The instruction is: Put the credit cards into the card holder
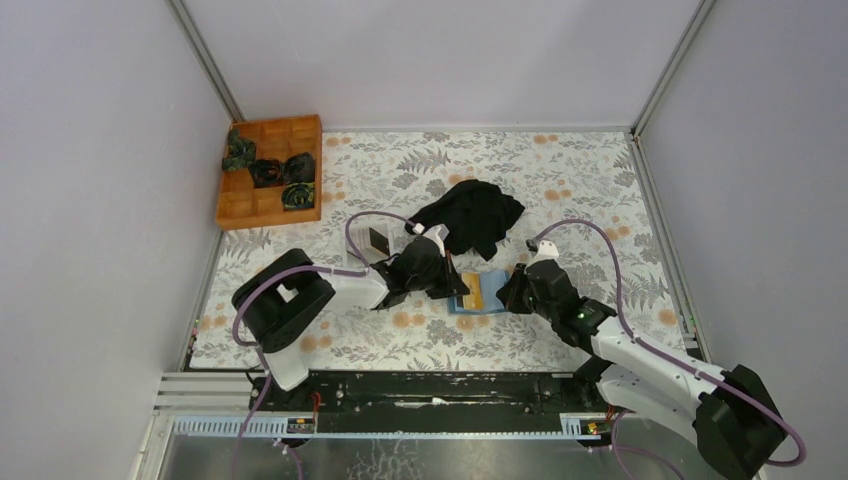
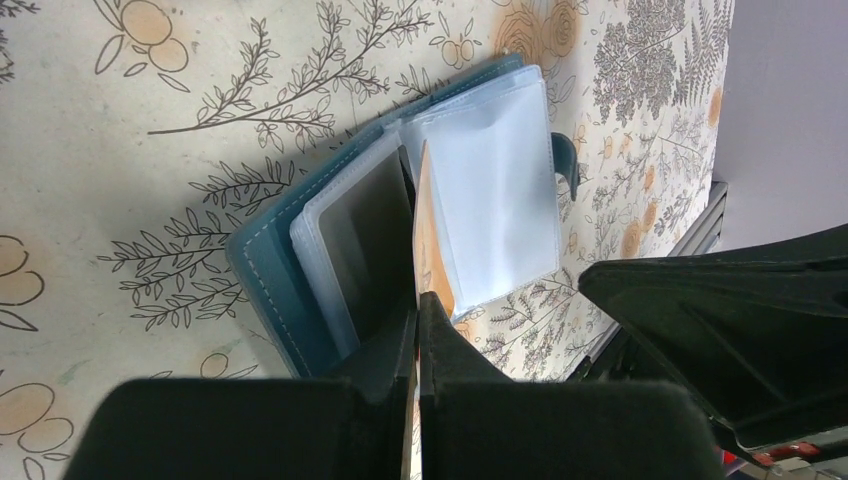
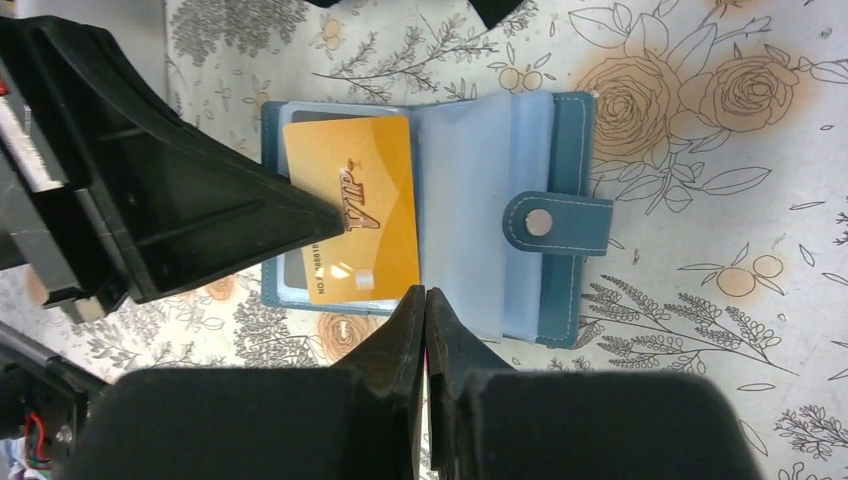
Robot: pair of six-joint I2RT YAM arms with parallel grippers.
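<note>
The blue card holder (image 3: pixel 565 300) lies open on the floral mat, with clear sleeves spread. A yellow VIP card (image 3: pixel 375 260) rests over its left sleeve, which has a dark area beneath. My left gripper is shut at that card, which shows edge-on at its fingertips in the left wrist view; whether the card is pinched is unclear. My right gripper is shut at the holder's near side, nothing visible between its fingers.
A black cloth (image 1: pixel 470 210) lies behind the holder. A wooden compartment tray (image 1: pixel 245 205) with dark bundles sits at the back left. A pale object (image 1: pixel 357 238) lies behind the left arm. The mat's right part is clear.
</note>
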